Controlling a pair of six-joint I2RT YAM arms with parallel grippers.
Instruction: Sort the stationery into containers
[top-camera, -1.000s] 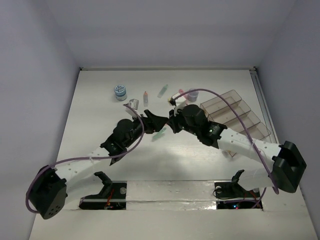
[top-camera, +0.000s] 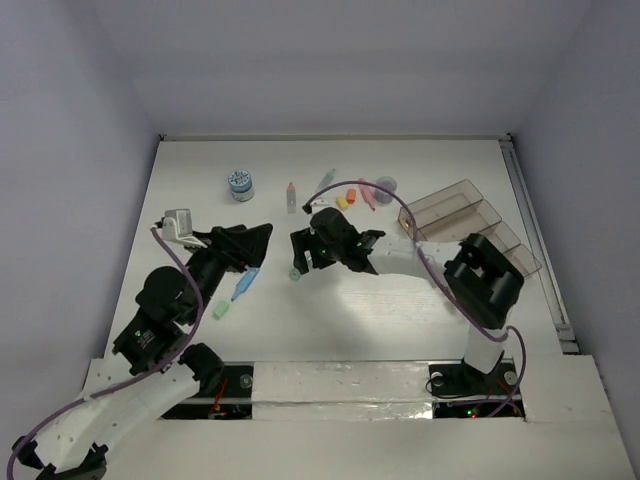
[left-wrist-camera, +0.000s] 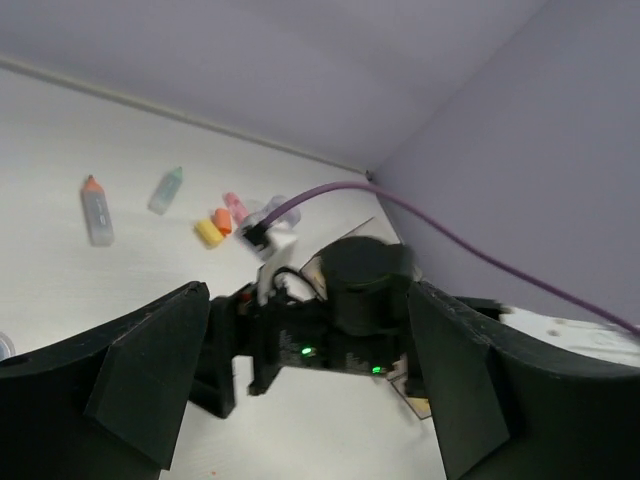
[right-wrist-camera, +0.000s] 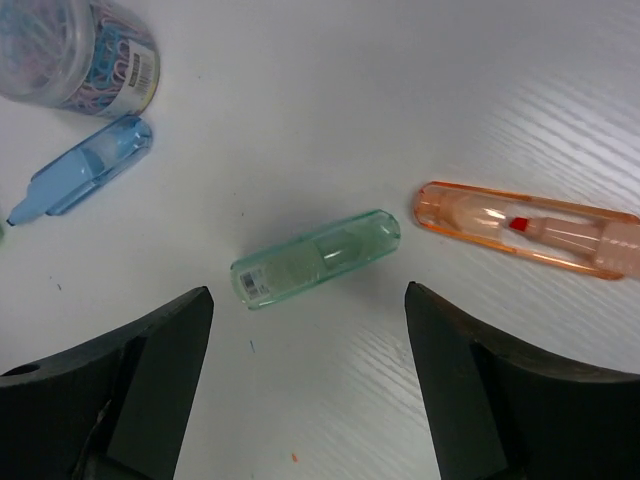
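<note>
My right gripper (top-camera: 303, 250) hangs open over the table, above a green glue tube (right-wrist-camera: 315, 258) and beside an orange marker (right-wrist-camera: 590, 238), both lying apart. My left gripper (top-camera: 245, 250) is raised at the left, facing the right arm, its black fingers apart with nothing between them. A blue pen (top-camera: 244, 283), green piece (top-camera: 221, 310), pale pen (top-camera: 291, 197), teal tube (left-wrist-camera: 166, 189), yellow piece (left-wrist-camera: 208, 232) and pink piece (top-camera: 365, 195) lie loose. A paperclip jar (top-camera: 240, 184) stands at back left.
The clear compartment container (top-camera: 444, 193) sits at the right, partly behind the right arm. A purple jar (top-camera: 385, 188) stands at the back. The front middle of the table (top-camera: 320, 330) is clear.
My left gripper has pulled back to the left, uncovering the blue pen. My right gripper has come down and to the left, over the green tube.
</note>
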